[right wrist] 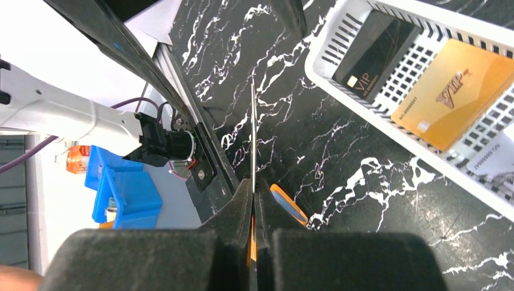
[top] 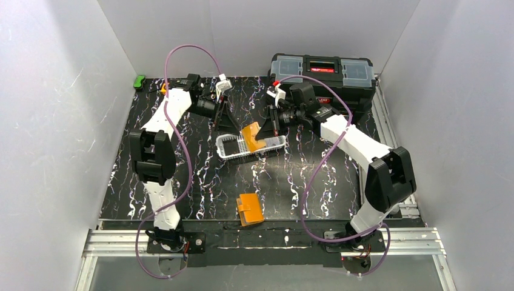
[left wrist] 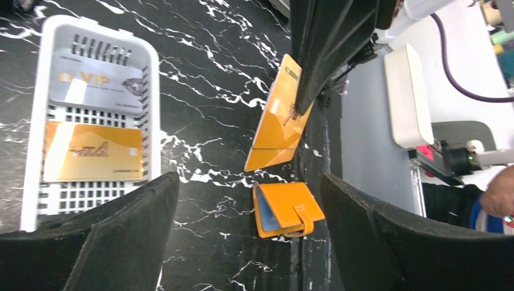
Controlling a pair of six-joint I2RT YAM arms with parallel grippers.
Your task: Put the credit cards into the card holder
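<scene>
My right gripper (top: 264, 132) is shut on a thin orange card, held upright above the table in front of the white basket (top: 221, 151); in the right wrist view it shows edge-on. My left gripper (top: 228, 125) stands open just left of it, nothing between its fingers. The basket holds a black card (right wrist: 374, 54), a gold card (right wrist: 451, 91) and a silver card (left wrist: 96, 82). An orange card holder (top: 250, 209) lies near the table's front edge, its flap closed.
A black toolbox (top: 321, 85) fills the back right. A green object (top: 139, 81) lies at the back left. The table between basket and card holder is clear.
</scene>
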